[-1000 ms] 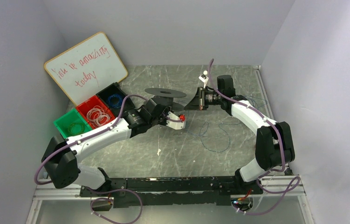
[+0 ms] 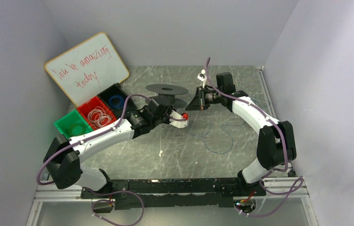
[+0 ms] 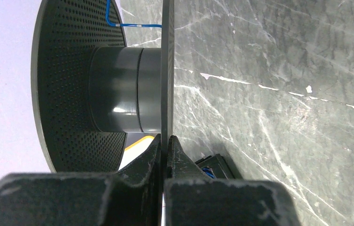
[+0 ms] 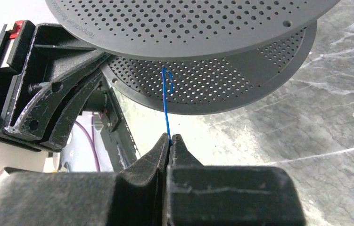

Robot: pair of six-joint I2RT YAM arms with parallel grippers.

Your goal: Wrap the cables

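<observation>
A dark grey spool [image 2: 167,89] with perforated flanges is held up near the middle of the table. In the left wrist view its hub [image 3: 118,89] is on the left, and my left gripper is shut on the edge of one flange [image 3: 167,66]. Blue cable [image 3: 137,25] crosses between the flanges. Pinched in my right gripper, just off the spool's rim, that cable [image 4: 166,108] runs straight to the perforated flange. More cable [image 2: 220,152] trails in loose curves on the table to the right.
Green [image 2: 67,126], red [image 2: 85,109] and black [image 2: 111,89] bins with coiled cables stand at the left. Behind them leans a whiteboard [image 2: 87,66]. The front middle of the table is largely clear.
The spool's upper flange has risen slightly and changed its tilt. My right gripper moved a little left and toward the back. The left gripper keeps its hold.
</observation>
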